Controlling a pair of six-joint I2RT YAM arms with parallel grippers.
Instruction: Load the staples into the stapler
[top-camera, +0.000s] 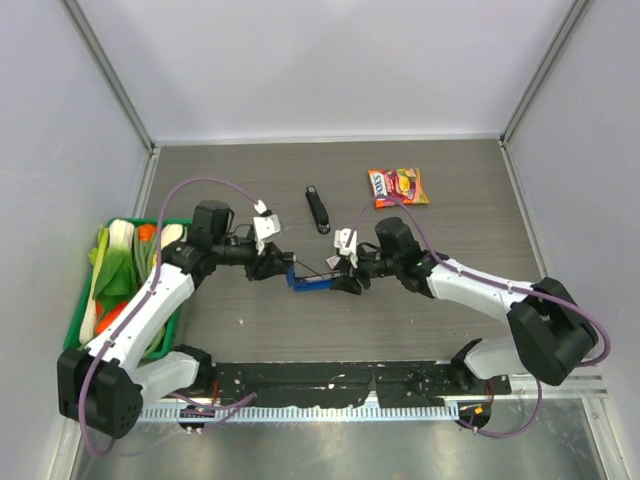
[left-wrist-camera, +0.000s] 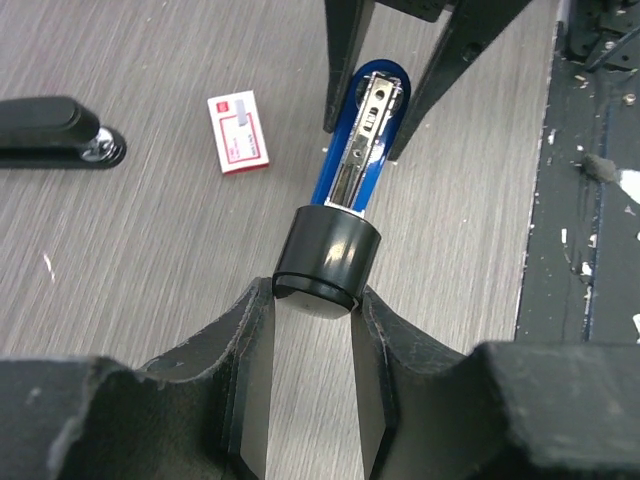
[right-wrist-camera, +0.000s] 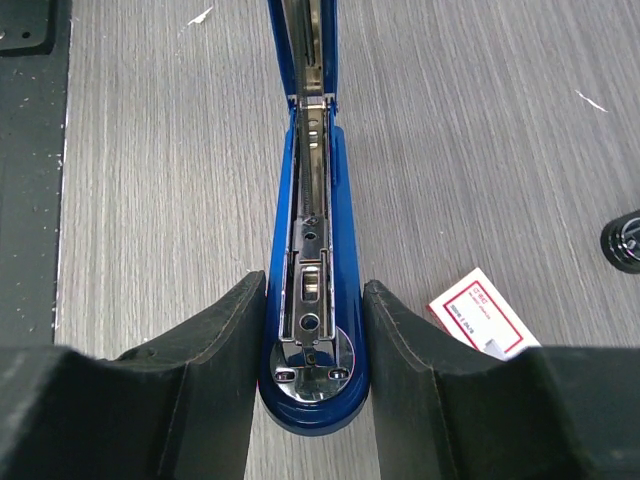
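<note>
The blue stapler (top-camera: 310, 283) is opened out between my grippers, its magazine exposed. My right gripper is shut on the end of its blue body (right-wrist-camera: 341, 240). My left gripper has its fingertips at a black cylindrical part (left-wrist-camera: 326, 248) at the other end; whether they are closed on it is hard to tell. A small red-and-white box (left-wrist-camera: 238, 131), apparently of staples, lies on the table (top-camera: 250, 320) beside the stapler.
A black stapler-like object (top-camera: 317, 208) lies behind, and an orange snack bag (top-camera: 398, 186) at the back right. A green crate of vegetables (top-camera: 120, 280) stands at left. The front middle of the table is clear.
</note>
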